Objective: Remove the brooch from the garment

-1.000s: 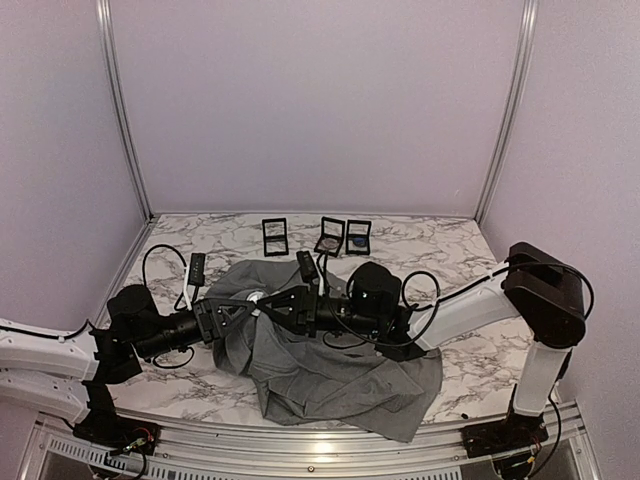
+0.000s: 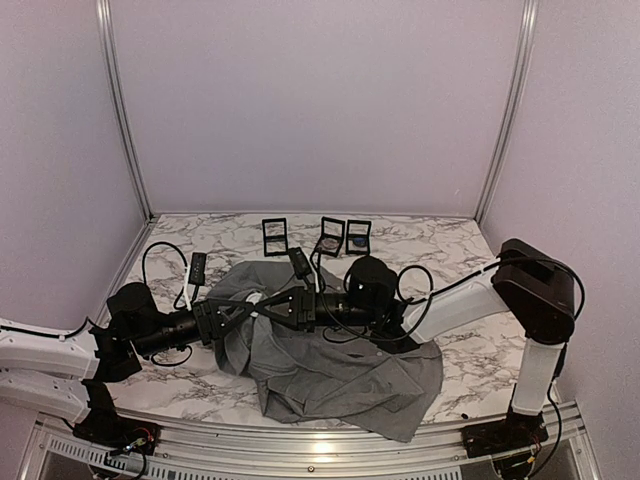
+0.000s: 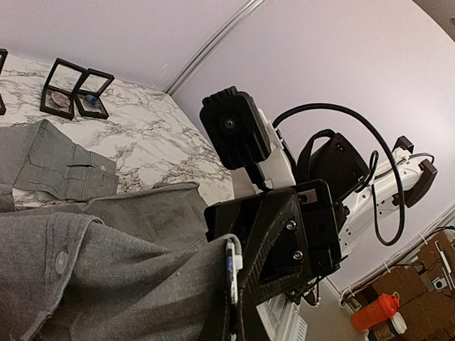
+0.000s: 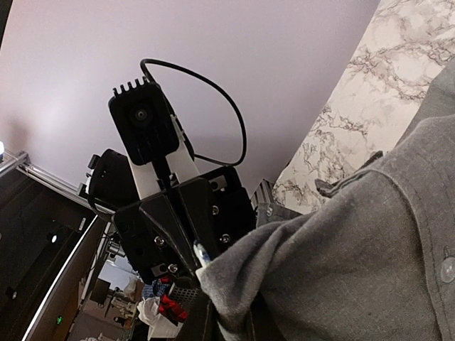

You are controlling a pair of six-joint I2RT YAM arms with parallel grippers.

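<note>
The grey garment point(image 2: 340, 375) lies rumpled on the table, part of it raised between the two grippers. On that raised fold sits the brooch point(image 3: 232, 273), seen edge-on in the left wrist view; its pale rim point(image 4: 202, 254) shows at the fold's edge in the right wrist view. My left gripper is shut close below the brooch, and whether anything thin is between its fingers cannot be made out. Facing it, my right gripper is shut on the garment's fold beside the brooch. In the top view the fingertips almost meet over a white spot.
Behind the garment stand three black-framed cases: a left one point(image 2: 275, 238), a middle one point(image 2: 330, 237) with a brownish piece, and a right one point(image 2: 358, 238) with a blue piece. Bare marble table point(image 2: 440, 240) shows at the back right. The arms are very close together.
The left arm and the garment look almost unchanged.
</note>
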